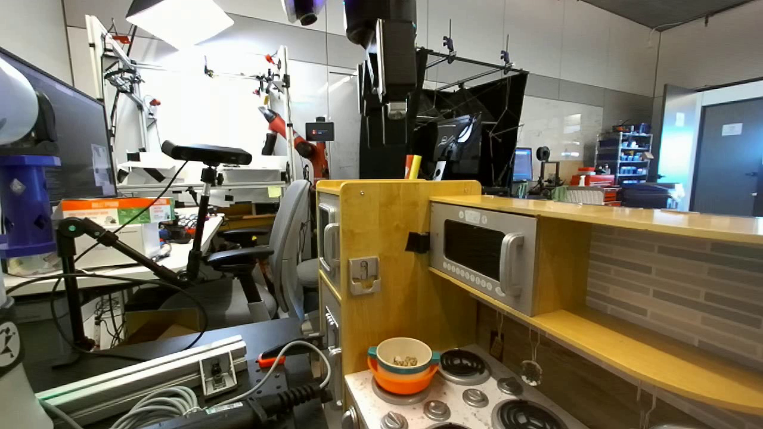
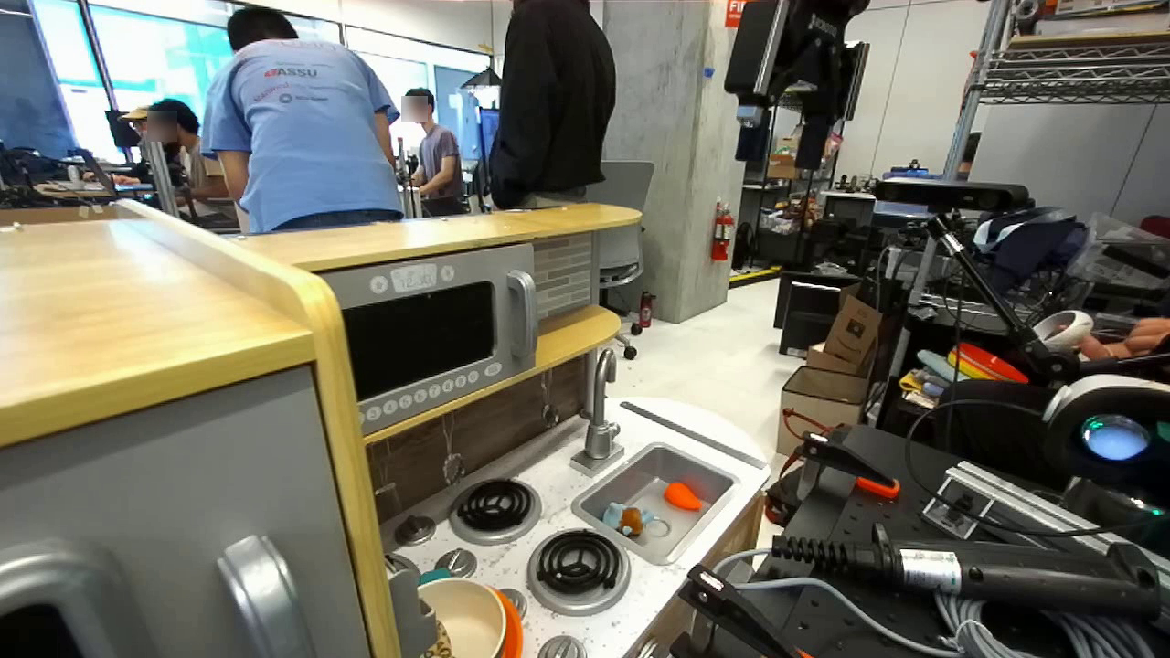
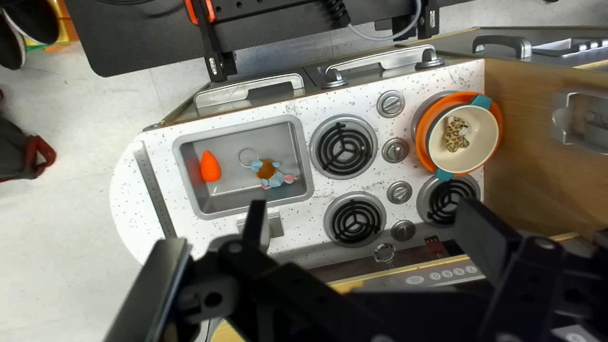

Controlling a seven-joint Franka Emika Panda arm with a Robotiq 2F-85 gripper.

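Observation:
High above the toy kitchen hangs my gripper [image 2: 781,148], its fingers spread apart with nothing between them. Looking down in the wrist view, the counter lies well below the open gripper. In the grey sink [image 3: 228,203] are an orange carrot-like toy [image 3: 210,167] and a blue and brown plush toy [image 3: 271,173] with a ring beside it. A cream bowl with teal handles [image 3: 477,140] rests inside an orange pot [image 3: 422,137] on a burner. A leopard-print item [image 3: 456,134] lies in the bowl.
Three bare burners [image 3: 344,146] and several knobs share the counter. The faucet [image 2: 600,417] rises behind the sink. A microwave [image 1: 479,250] and shelf [image 1: 629,348] overhang the back. A tall wooden cabinet [image 1: 400,279] borders the pot's side.

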